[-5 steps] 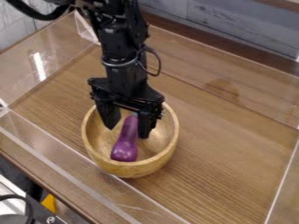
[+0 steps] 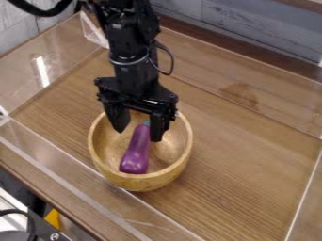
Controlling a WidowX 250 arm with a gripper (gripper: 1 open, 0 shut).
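A wooden bowl [image 2: 172,163] sits on the wooden table, holding a purple eggplant-like toy [image 2: 134,156] that lies lengthwise inside it. My black gripper [image 2: 137,122] hangs low over the back of the bowl, open, its two fingers on either side above the toy's upper end. Whether they touch the toy cannot be told.
The table [image 2: 246,132] is clear to the right and behind. A clear plastic edge runs along the left, with a small yellow object [image 2: 52,217] at the bottom left. A grey wall stands at the back.
The gripper has shifted slightly over the bowl, staying open. The bowl and toy look essentially unmoved.
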